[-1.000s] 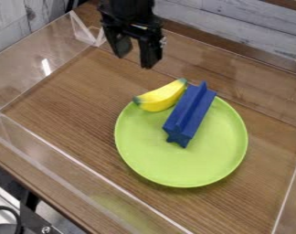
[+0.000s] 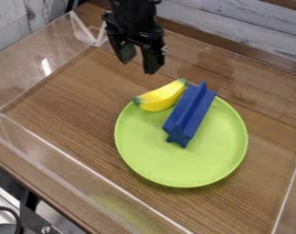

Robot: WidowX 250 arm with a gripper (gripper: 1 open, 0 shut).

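Observation:
My black gripper (image 2: 138, 55) hangs at the top centre of the camera view, open, with nothing between its fingers, above bare wood behind the plate. A green plate (image 2: 175, 164) lies on the wooden surface. On its back part rest a yellow banana (image 2: 159, 96) and a long dark blue block-like object (image 2: 191, 113), side by side, the blue one to the right.
The wooden surface (image 2: 65, 110) is clear to the left of the plate and behind it. Clear plastic walls (image 2: 23, 69) edge it at the left, with a pale wooden wall (image 2: 236, 27) at the back.
My gripper has shifted slightly over the last second. The plate, banana and blue object have not moved.

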